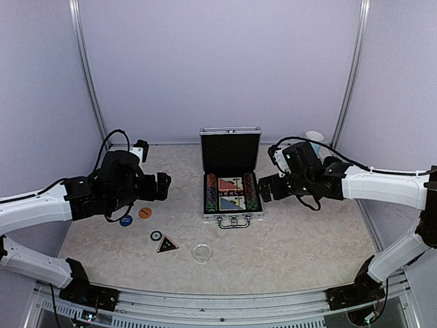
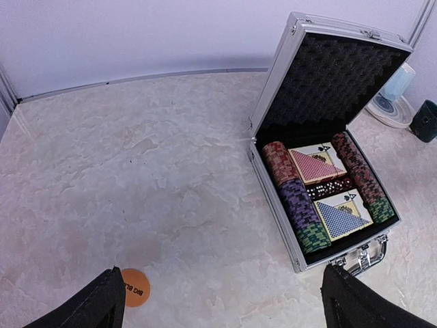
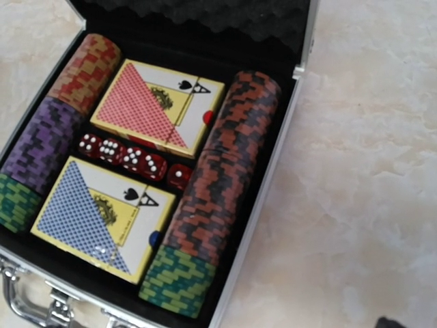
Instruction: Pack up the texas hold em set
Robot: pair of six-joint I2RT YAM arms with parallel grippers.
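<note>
The silver case (image 1: pixel 207 216) stands with its lid (image 1: pixel 231 152) up at the table's centre. Inside lie a red deck (image 3: pixel 157 106), a blue deck (image 3: pixel 102 219), a row of red dice (image 3: pixel 133 157) and two rows of chips (image 3: pixel 218 178). Left of the case are an orange button (image 2: pixel 135 287) lettered "BIG BL...", a blue button (image 1: pixel 125 221), a black round piece (image 1: pixel 156 236) and a black triangle (image 1: pixel 167 244). Above the table, left of the case, hangs my open, empty left gripper (image 1: pixel 162 186). My right gripper (image 1: pixel 266 189), open and empty, hovers beside the case's right side.
A clear round dish or ring (image 1: pixel 202 253) lies in front of the case. At the back right, behind the right arm, are a pale cup (image 1: pixel 315 136) and a dark cup (image 2: pixel 425 121). Front right of the table is bare.
</note>
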